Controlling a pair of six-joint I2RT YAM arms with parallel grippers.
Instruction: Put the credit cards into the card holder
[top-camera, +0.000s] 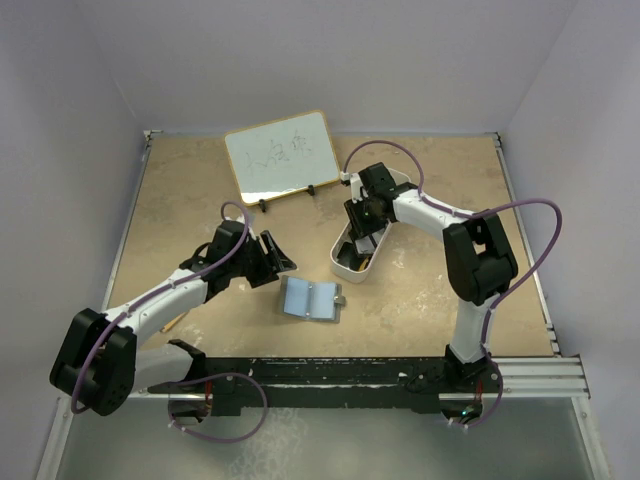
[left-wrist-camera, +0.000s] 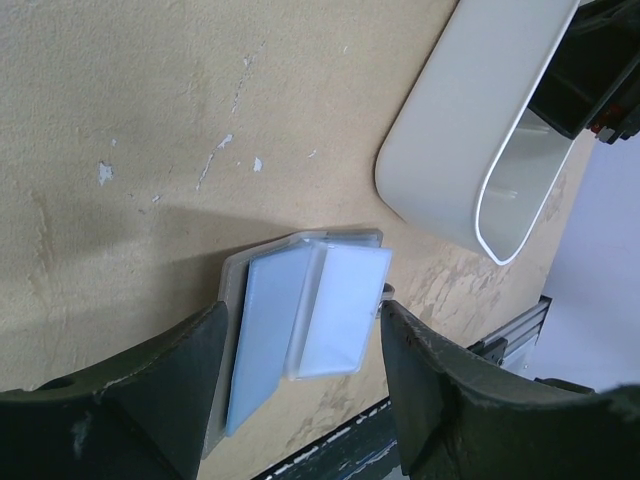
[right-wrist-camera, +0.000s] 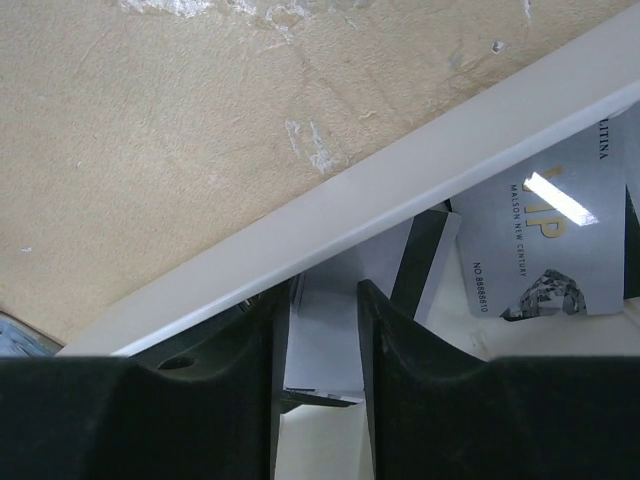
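Observation:
A white box (top-camera: 340, 255) holds several cards, among them a silver VIP card (right-wrist-camera: 545, 245) and a plain silver card (right-wrist-camera: 330, 340). My right gripper is down in the box over the plain card, part open, its fingers at that card; whether it grips it is unclear. The card holder (top-camera: 310, 298), with pale blue sleeves, lies open on the table below the box in the top view. My left gripper hangs open above and beside the holder, nothing between its fingers.
A whiteboard (top-camera: 280, 155) stands at the back. The bare table (top-camera: 450, 300) is clear to the right of the holder. A thin yellowish item (top-camera: 175, 320) lies at the left.

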